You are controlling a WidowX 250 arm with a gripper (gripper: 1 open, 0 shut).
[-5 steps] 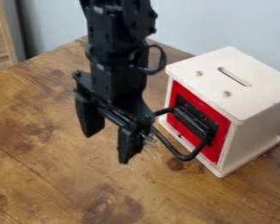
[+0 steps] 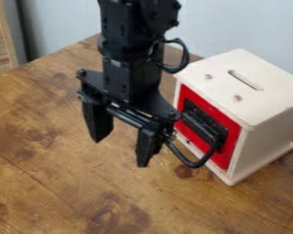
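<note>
My black gripper point(image 2: 122, 137) hangs over the wooden table, left of a white wooden box point(image 2: 256, 86), its two fingers open and apart with nothing seen between them. The box has a slot on top and a red front panel point(image 2: 193, 100) facing the gripper, with a black fitting point(image 2: 205, 122) mounted on it. A rigid black handle runs beside the gripper in front of that panel.
Bare tabletop point(image 2: 51, 192) fills the left and front. A pale wall stands behind, with a wooden panel at the upper left edge.
The gripper and arm have shifted slightly right over the last second. The box has not moved.
</note>
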